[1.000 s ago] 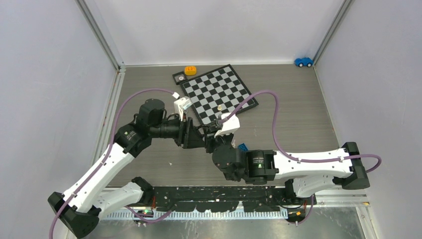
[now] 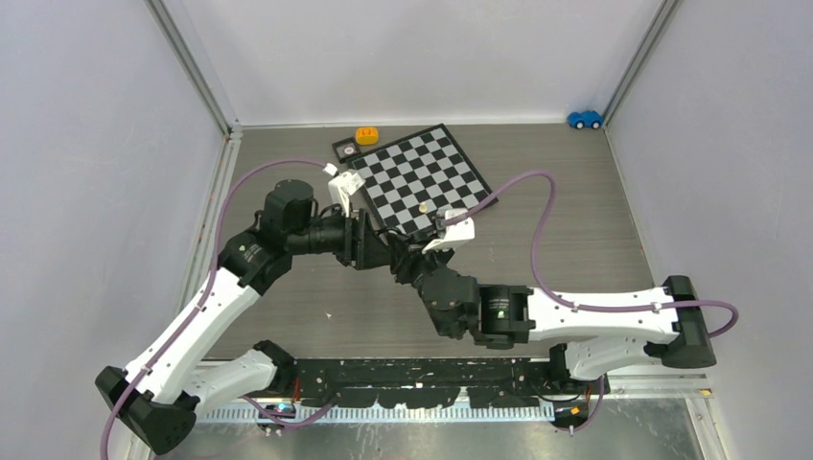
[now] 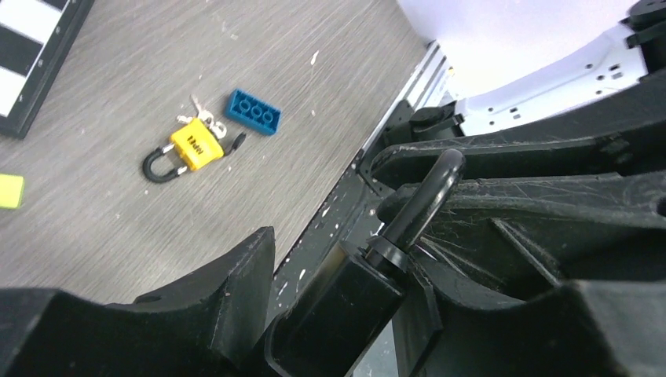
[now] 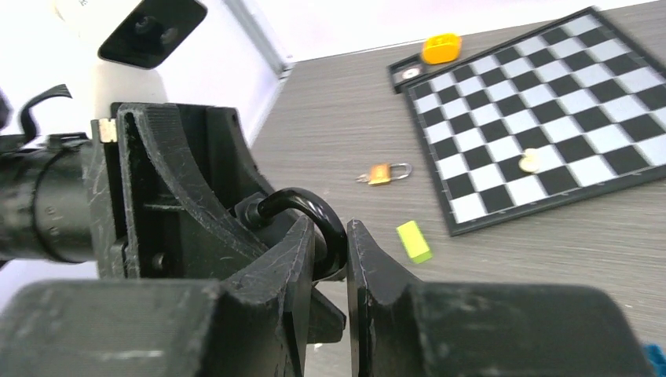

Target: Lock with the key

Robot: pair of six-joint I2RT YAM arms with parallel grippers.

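Note:
Both grippers meet in mid-air over the table's middle in the top view. A black lock with a curved black shackle (image 4: 314, 212) is between them: my right gripper is shut on the shackle, and my left gripper is around the black body (image 3: 330, 314); how firmly its fingers close cannot be told. On the table below lie a yellow padlock (image 3: 196, 144) with keys (image 3: 206, 116) on it, seen in the left wrist view.
A chessboard (image 2: 419, 174) with a small pale piece lies behind the grippers. Also on the table are a blue brick (image 3: 253, 111), a green block (image 4: 414, 242), a yellow object (image 2: 366, 135), a small black tray (image 2: 345, 149) and a blue toy car (image 2: 584, 119). The right side is clear.
Both arms have shifted slightly toward the back of the table, the two grippers still together; the right arm's upper joint has moved a little.

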